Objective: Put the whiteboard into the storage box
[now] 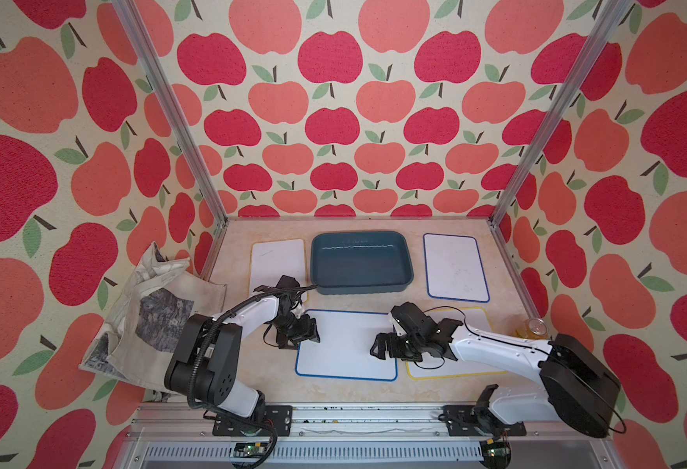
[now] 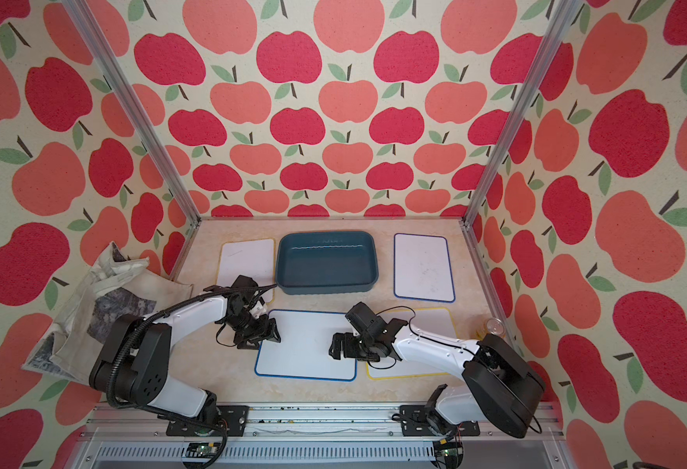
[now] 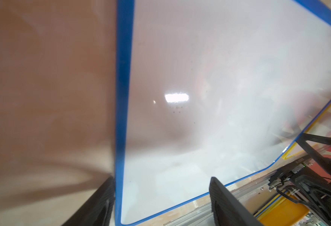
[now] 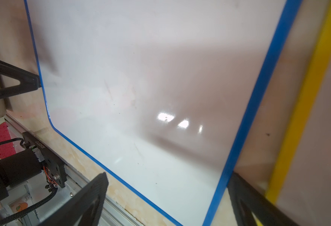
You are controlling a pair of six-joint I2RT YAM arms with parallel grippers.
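Note:
The blue-edged whiteboard (image 1: 343, 344) lies flat on the table's front middle. My left gripper is over its left edge, fingers apart, one outside the blue rim and one above the white surface. My right gripper is at the opposite edge, also with fingers apart, one touching or very near the blue rim on the yellow board's side. Nothing is seen lifted between either pair of fingers. The dark teal storage box (image 2: 327, 285) stands empty behind the whiteboard.
An orange-edged board (image 1: 277, 258) is back left, another blue-edged board (image 1: 456, 265) back right, and a yellow-edged board (image 2: 425, 367) front right, partly under the right arm. A cloth bag (image 1: 163, 312) is at the left; a jar (image 2: 493, 328) at the right.

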